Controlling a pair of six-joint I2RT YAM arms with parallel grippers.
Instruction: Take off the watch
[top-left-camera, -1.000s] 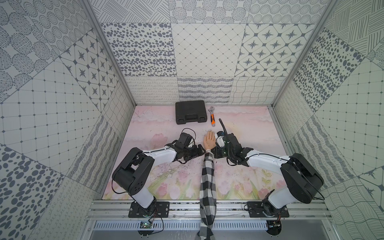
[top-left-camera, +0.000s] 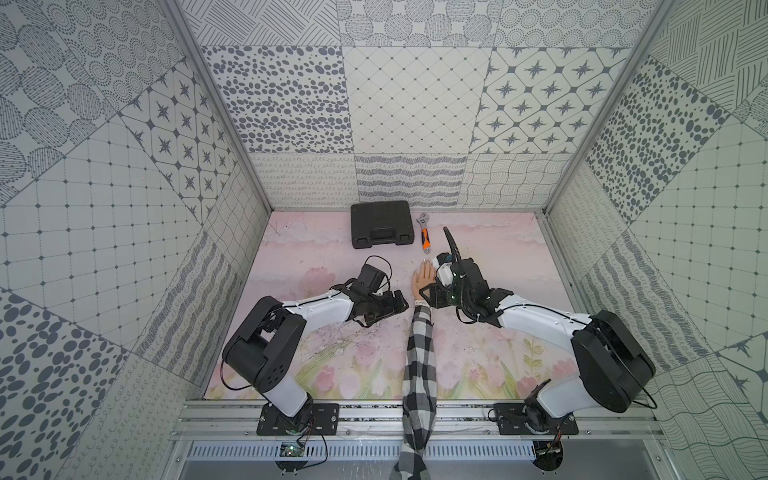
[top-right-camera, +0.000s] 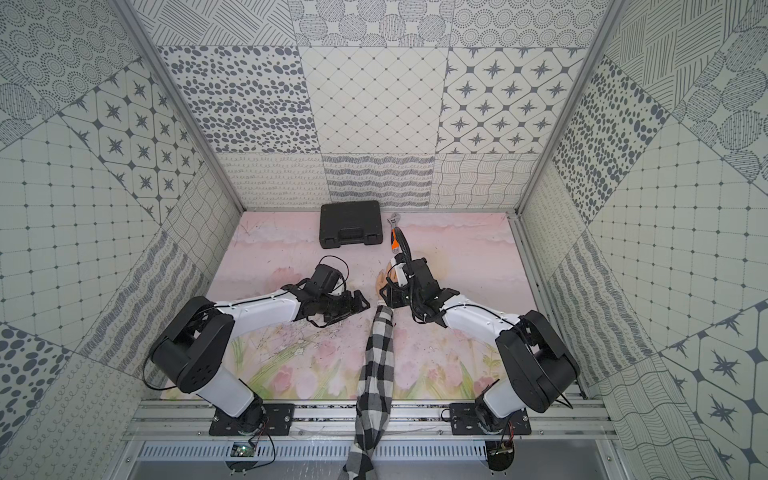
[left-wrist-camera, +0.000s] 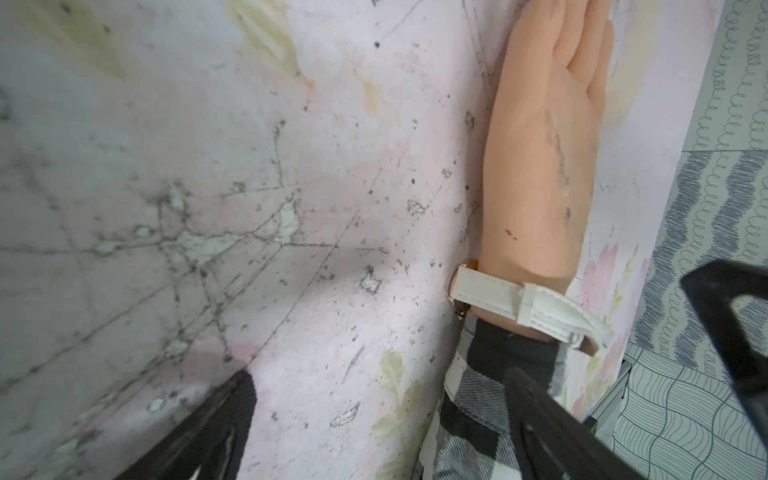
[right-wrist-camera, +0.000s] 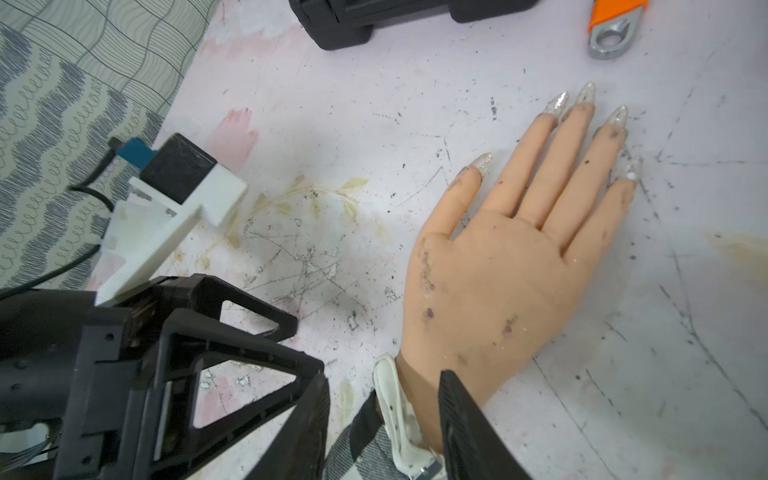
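A mannequin hand (right-wrist-camera: 492, 296) lies palm down at the centre, in a checked sleeve (top-left-camera: 419, 376). A white watch strap (left-wrist-camera: 496, 292) circles its wrist, a loose end sticking out on the right in the left wrist view. My right gripper is at the wrist from the right, part open, its fingertips on either side of the strap (right-wrist-camera: 396, 408); whether they touch it I cannot tell. My left gripper stands open just left of the wrist, with nothing between its fingers.
A black case (top-left-camera: 381, 220) lies behind the hand, with an orange-handled wrench (top-left-camera: 425, 236) beside it. The pink table (top-left-camera: 296, 240) is clear toward both back corners. Both arms crowd the middle.
The hand and sleeve have shifted slightly right since a second ago. The right arm has moved and turned a little around the wrist; the left arm has barely moved.
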